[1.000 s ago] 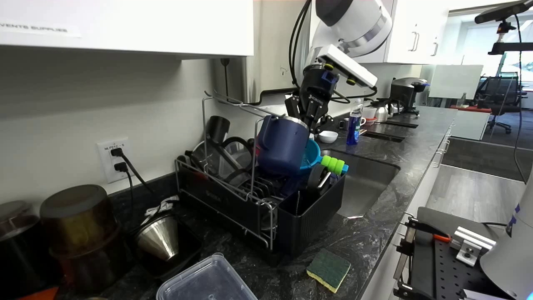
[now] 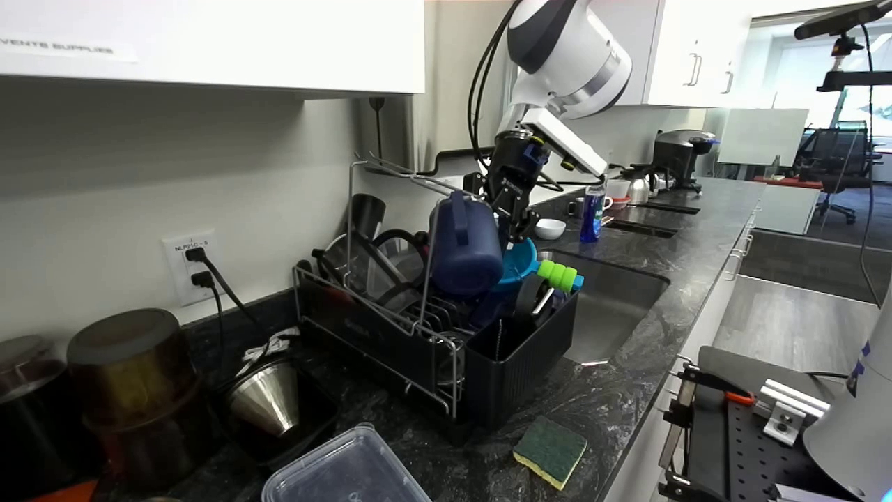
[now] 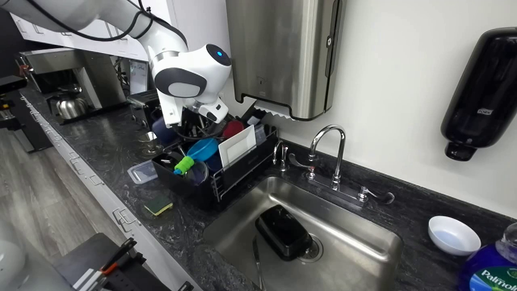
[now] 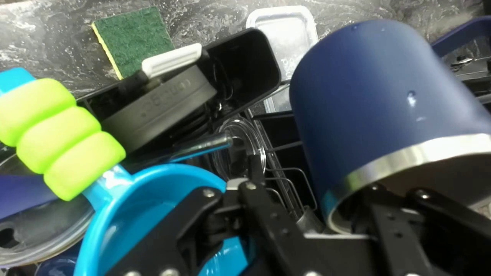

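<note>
A dark blue mug [image 2: 466,244] with a steel rim leans on its side among the dishes in the black dish rack [image 2: 359,328]. Its handle is uppermost in exterior view 1. In the wrist view the mug [image 4: 377,96] fills the right side, its mouth toward my gripper. The fingers stand apart: one is at the mug's mouth, apparently inside the rim, and the other is outside the wall with a gap between. Whether the inner finger touches the mug is hidden. In exterior view 1 my gripper [image 2: 514,227] is right beside the mug.
Close by are a blue strainer-like cup [image 4: 152,193] with a green grip [image 4: 60,138], and a utensil holder [image 4: 248,59]. A white plate [image 3: 237,145] stands at the rack's sink side. A sponge [image 2: 550,452] lies on the counter. The sink [image 3: 339,218] holds a black container [image 3: 283,233].
My gripper has moved left and lower in exterior view 1. The mug has tipped and turned: its rim no longer shows there, and its handle has swung from the left side to the top.
</note>
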